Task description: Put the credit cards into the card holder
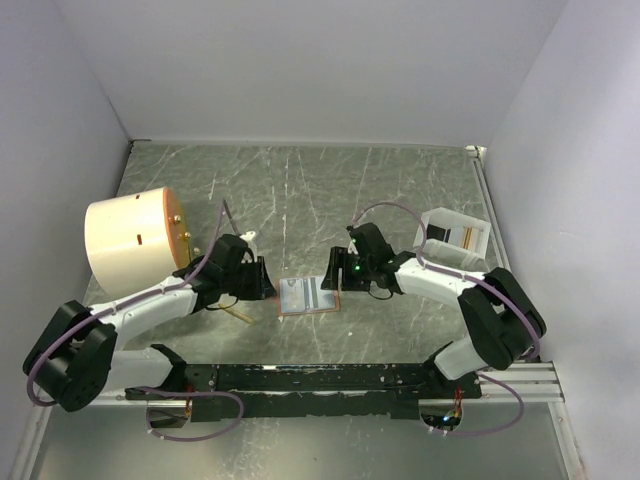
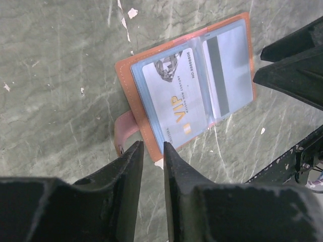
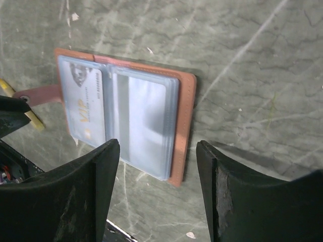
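Note:
The card holder (image 1: 310, 309) lies open and flat on the table, brown-edged with two clear sleeves. Inside its left sleeve is a white VIP card (image 2: 177, 98). A white card with a grey stripe (image 2: 229, 65) shows in the right sleeve. From the left edge sticks a pink strap (image 2: 124, 130). My left gripper is part open at that edge, beside the strap, nothing between its fingers. Over the holder's right side, my right gripper stands wide open and empty, its fingers apart from the sleeve in the right wrist view.
A white tray (image 1: 477, 222) with several cards in it stands at the right. The cream and orange drum (image 1: 125, 245) fills the left side. A yellow stick (image 1: 236, 314) lies near the left gripper. The table's back and middle are clear.

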